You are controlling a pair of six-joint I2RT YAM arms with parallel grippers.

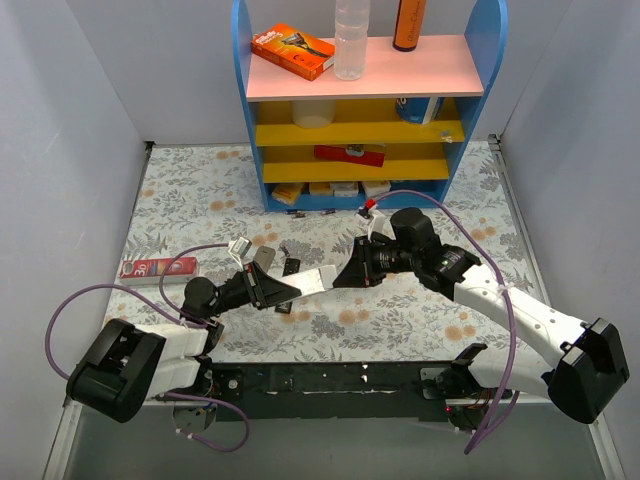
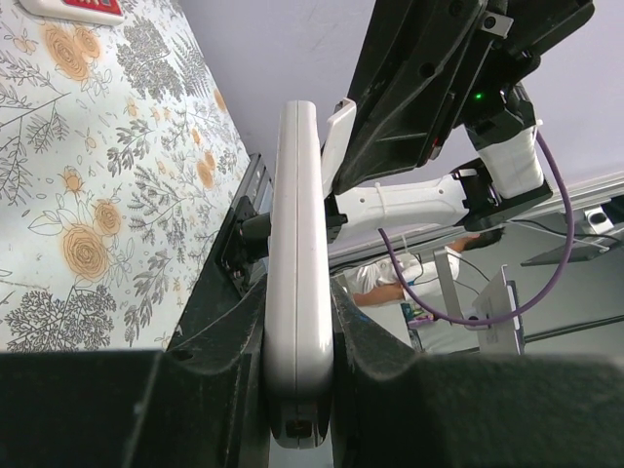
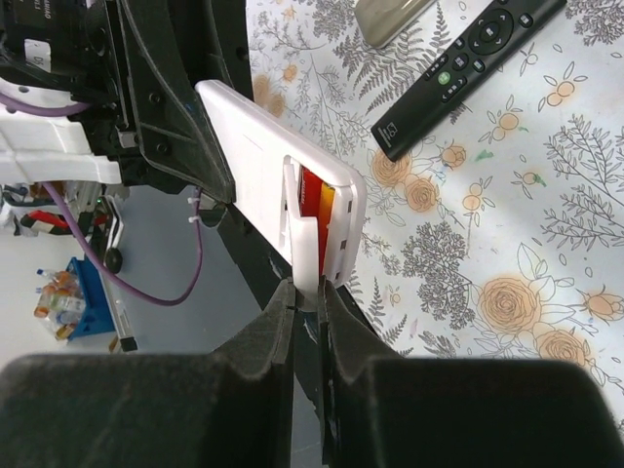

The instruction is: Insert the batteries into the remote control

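In the left wrist view a white remote control (image 2: 299, 244) points away from me, clasped along its sides by my left gripper. Its battery compartment end faces my right gripper, which is shut on a white battery cover (image 3: 304, 239). That cover stands tilted at the compartment opening, not lying flush. Through the gap show red and orange batteries (image 3: 312, 195) inside the remote. From above, both grippers meet over the table, the left one (image 1: 268, 290) and the right one (image 1: 345, 280) on opposite ends of the remote.
A black remote (image 3: 458, 73) and a grey remote (image 1: 264, 257) lie on the flowered table below. At left sits a red-and-white box (image 1: 158, 269). The blue-sided shelf (image 1: 360, 95) occupies the back. Table space to the right of the black remote is clear.
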